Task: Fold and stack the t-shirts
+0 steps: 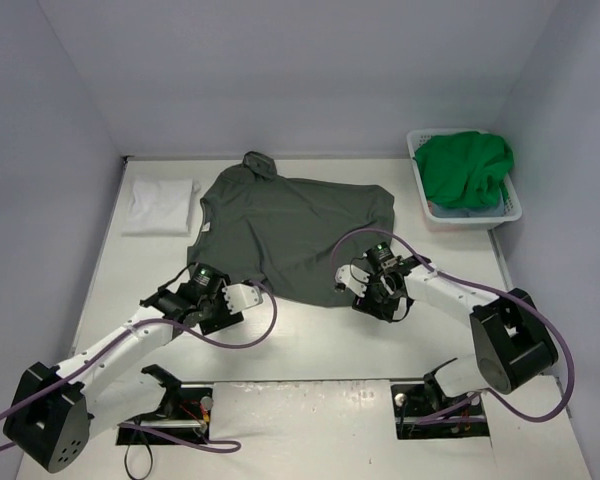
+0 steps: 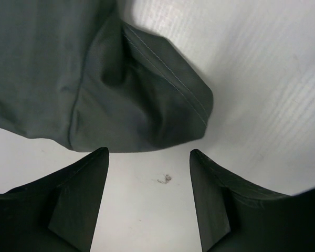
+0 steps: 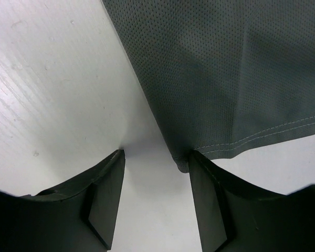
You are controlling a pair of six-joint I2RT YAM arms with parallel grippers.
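A dark olive T-shirt [image 1: 295, 225] lies spread across the middle of the table. My left gripper [image 1: 220, 320] is at its near left part; in the left wrist view its open fingers [image 2: 79, 205] sit just before a loose fabric corner [image 2: 168, 115], nothing between them. My right gripper [image 1: 375, 310] is low at the near right of the shirt, open, with the shirt's corner [image 3: 205, 121] reaching to its right fingertip [image 3: 197, 163] in the right wrist view.
A white folded cloth [image 1: 158, 205] lies at the back left. A white basket [image 1: 510, 210] with a green cloth [image 1: 455, 165] stands at the back right. The table strip nearest me is mostly clear.
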